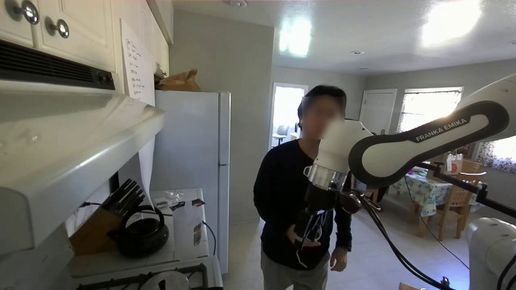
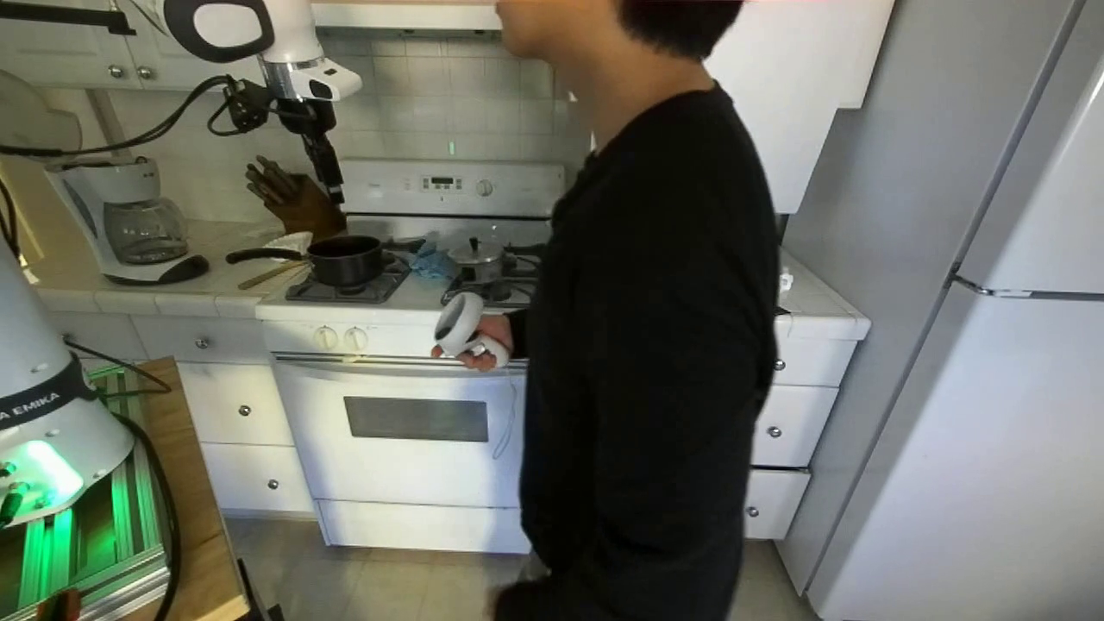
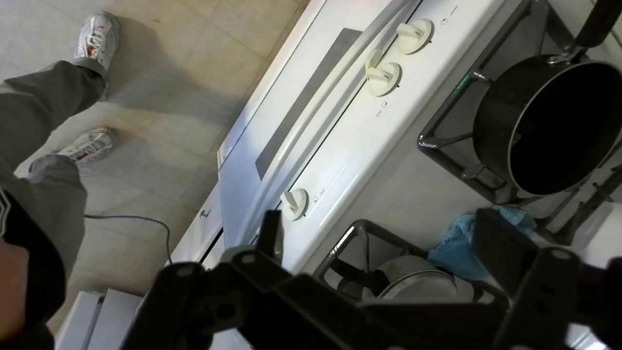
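Observation:
In the wrist view my gripper is open, its two dark fingers wide apart with nothing between them. It hangs above the white stove (image 3: 373, 175). A black saucepan (image 3: 560, 128) sits on one burner, its inside mostly in shadow. Between the burners lies a crumpled blue cloth (image 3: 460, 248), partly behind one finger. Below the gap between the fingers, a lidded metal pot (image 3: 420, 283) stands on the other burner, partly covered by the gripper. From the side, the gripper (image 2: 333, 185) is seen high above the saucepan (image 2: 347, 260), apart from it.
A person (image 2: 652, 310) holding a white controller (image 2: 462, 326) stands close in front of the stove. The knife block (image 2: 305, 207) is behind the gripper, and a coffee maker (image 2: 134, 222) stands on the left counter. A black kettle (image 1: 143, 234) rests on the counter near the fridge (image 1: 188, 130).

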